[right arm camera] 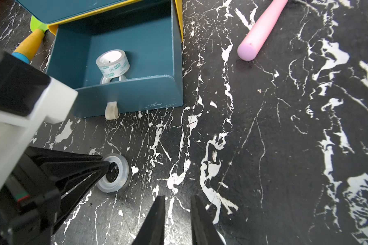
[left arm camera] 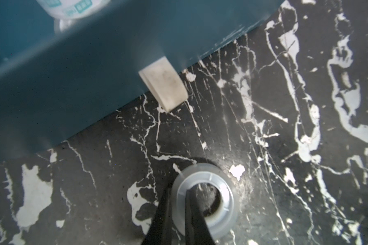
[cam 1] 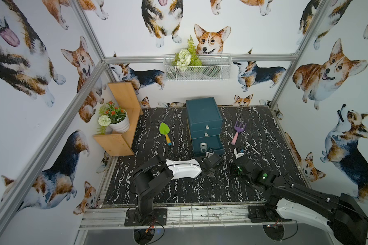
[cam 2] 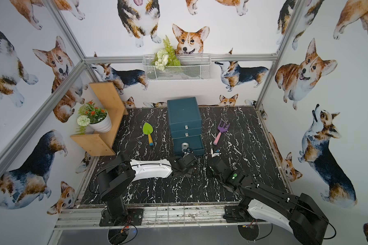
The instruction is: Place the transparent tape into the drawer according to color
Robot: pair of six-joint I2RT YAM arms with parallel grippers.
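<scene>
A clear tape ring (left arm camera: 229,204) lies flat on the black marbled table in front of the open drawer (right arm camera: 126,96). My left gripper is at its near-left side, fingers slightly apart, and in the left wrist view the ring's wall appears between them; contact cannot be told. From the right wrist view, the left fingers (right arm camera: 85,165) overlap the ring's edge. Inside the drawer, a white tape roll with teal print (right arm camera: 114,67) rests against or over another pale ring (right arm camera: 106,79). My right gripper is part open, empty, over bare table.
The blue cabinet (cam 1: 202,109) stands at the back, its upper drawers shut. A green trowel (cam 1: 164,129) lies left of it and a purple fork with pink handle (cam 1: 238,129) right. A white pull tab (left arm camera: 165,83) juts from the drawer front. The table's right side is otherwise clear.
</scene>
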